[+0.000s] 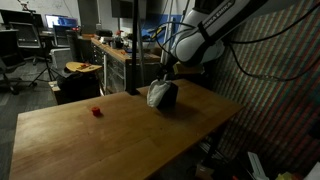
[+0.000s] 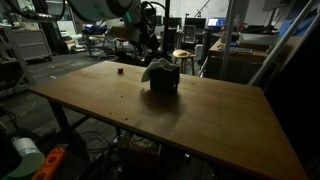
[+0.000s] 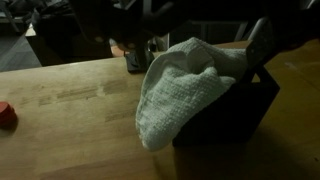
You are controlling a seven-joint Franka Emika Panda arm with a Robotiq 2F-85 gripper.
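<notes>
A pale grey-white cloth point(image 1: 158, 92) hangs over the edge of a black open box point(image 1: 170, 96) on the wooden table. In the wrist view the cloth point(image 3: 185, 88) droops over the box's near left side, and the dark box point(image 3: 225, 118) stands behind and to its right. My gripper point(image 2: 151, 44) is above the box and cloth in exterior view 2. Its fingers are open, and I see no cloth lifted in them. In the wrist view the dark fingers blur into the background, so their exact distance from the cloth is hard to judge.
A small red object point(image 1: 96, 112) lies on the table well left of the box, and shows as a red disc point(image 3: 7, 115) in the wrist view. Much of the wooden tabletop point(image 1: 90, 145) is bare. A dark upright post point(image 1: 133, 45) rises behind the table.
</notes>
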